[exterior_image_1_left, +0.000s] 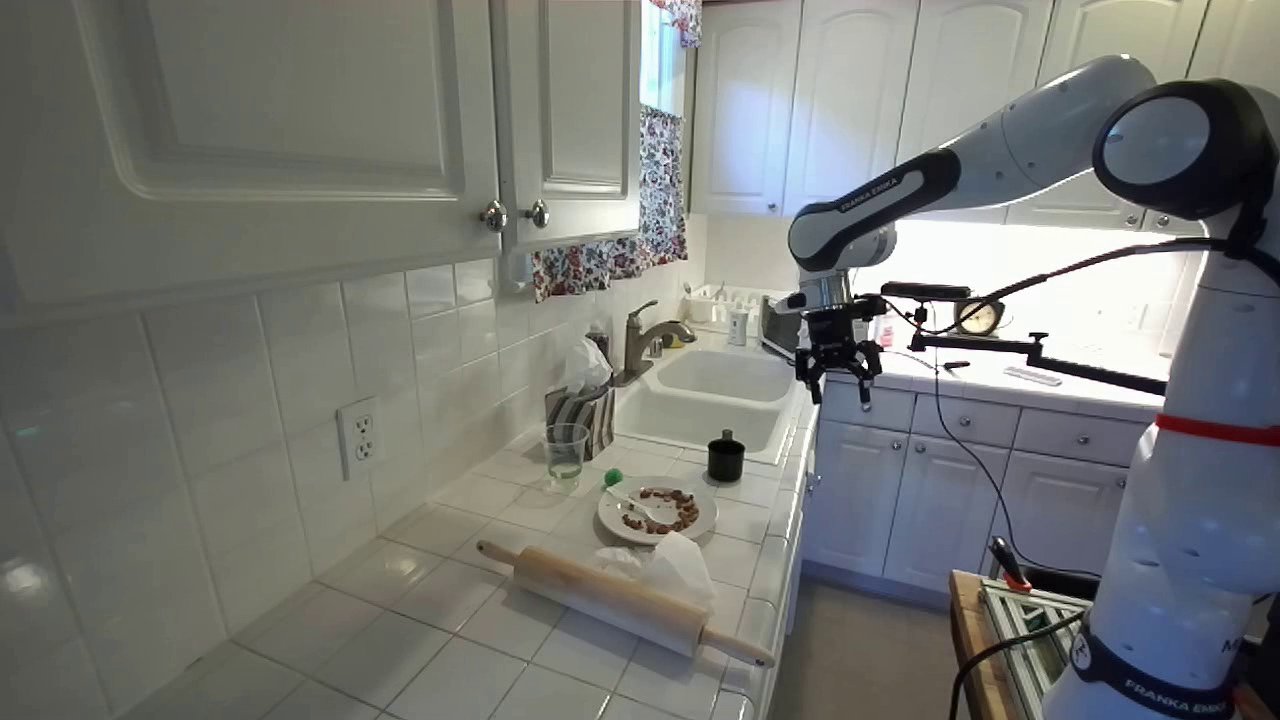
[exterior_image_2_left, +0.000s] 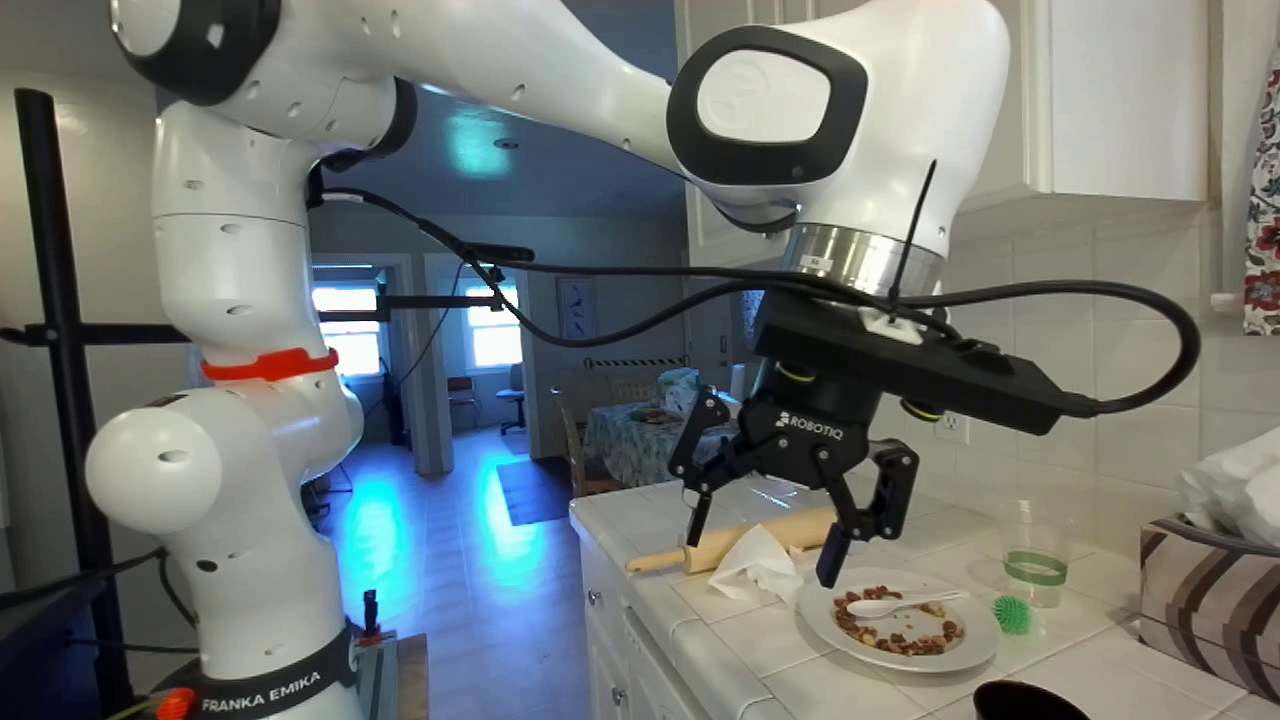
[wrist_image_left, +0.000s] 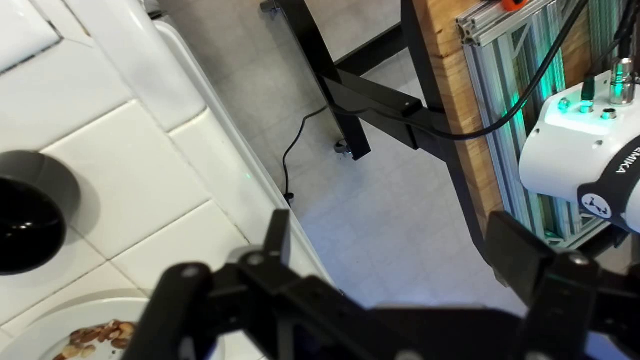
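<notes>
My gripper (exterior_image_2_left: 762, 558) hangs open above the counter's front edge, its fingers wide apart and nothing between them. In the wrist view one dark finger (wrist_image_left: 277, 237) shows over the counter edge and the other over the floor gap. A white plate (exterior_image_1_left: 608, 524) on the counter carries brown nuts and a white spoon (exterior_image_2_left: 894, 604). Toward the sink from the plate stands a small black cup (exterior_image_1_left: 726, 461). Beside the plate lie a spiky green ball (exterior_image_2_left: 1011, 614) and a crumpled white tissue (exterior_image_1_left: 680, 570). A wooden rolling pin (exterior_image_1_left: 606, 596) rests across the tiles, and a clear cup (exterior_image_1_left: 564, 456) stands near the wall.
A striped tissue box (exterior_image_1_left: 596, 420) stands near the wall beside the white sink (exterior_image_1_left: 684, 420). The faucet (exterior_image_1_left: 639, 342) rises behind the basin. Bare tiles (exterior_image_1_left: 396, 636) lie on the near side of the rolling pin. Cables hang loosely around my arm.
</notes>
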